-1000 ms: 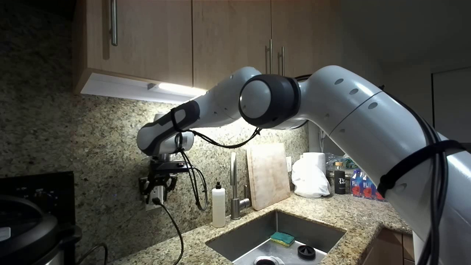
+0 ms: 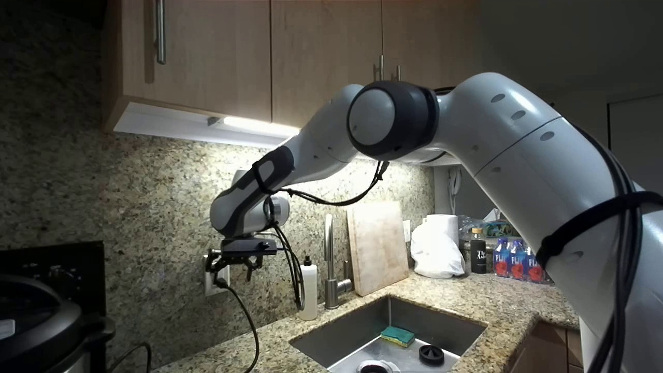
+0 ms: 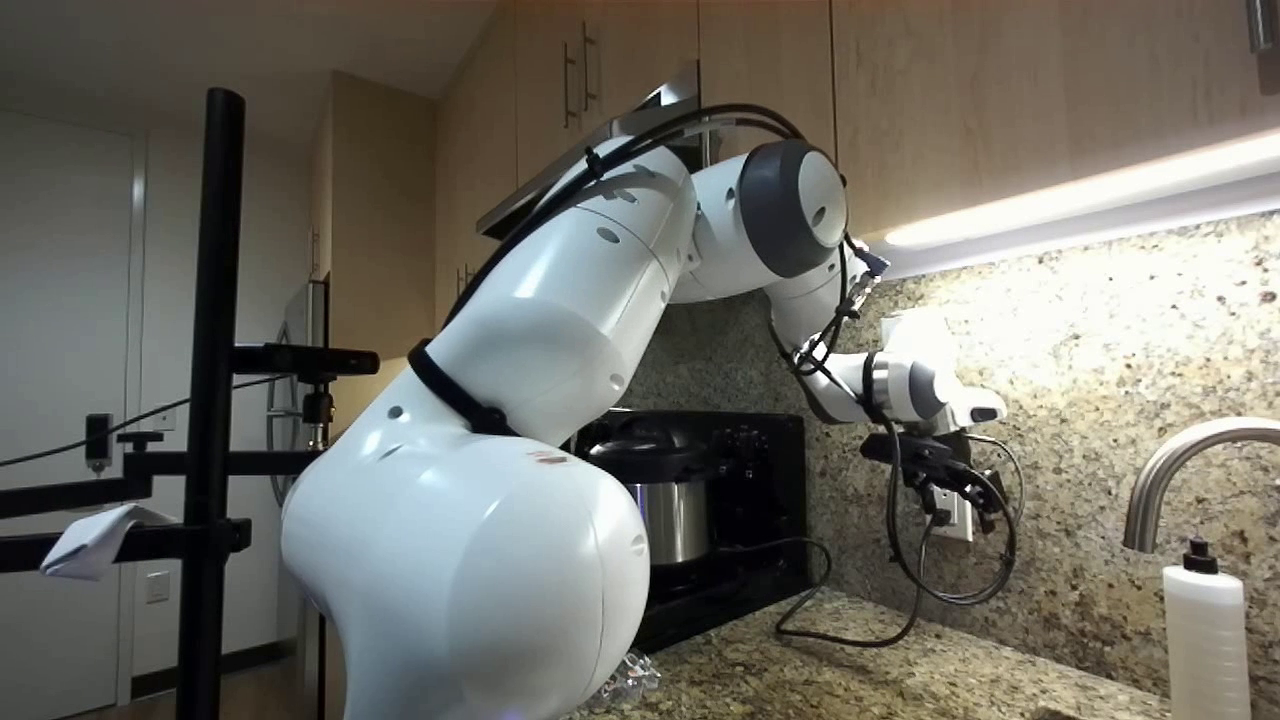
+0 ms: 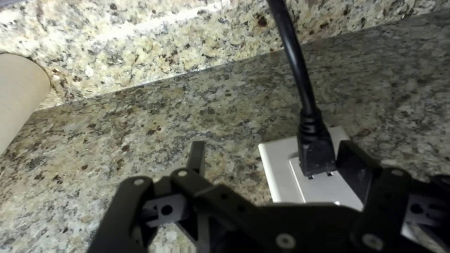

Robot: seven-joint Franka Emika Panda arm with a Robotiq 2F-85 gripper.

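A black plug [image 4: 316, 151] with its cord is seated in the white wall outlet [image 4: 280, 168] on the granite backsplash. My gripper stands open with its fingers wide apart. In the wrist view the right finger [image 4: 356, 168] appears close beside the plug, while the left finger [image 4: 197, 156] is off to the left over bare granite. Whether the right finger touches the plug, I cannot tell. In the first exterior view the gripper [image 2: 232, 266] is in front of the outlet, hiding part of its plate, and the cord [image 2: 251, 326] hangs down to the counter.
A black-lidded cooker [image 2: 37, 317] stands left of the outlet. To the right are a white bottle [image 2: 308, 292], the faucet [image 2: 329, 261] and the sink [image 2: 323, 345]. Overhead hangs a wooden cabinet [image 2: 205, 56]. The arm's own cables loop beside the gripper.
In the first exterior view, the wrist and gripper have shifted right and the gripper has tilted. The elbow has risen and also moved right. The plug is still in the outlet.
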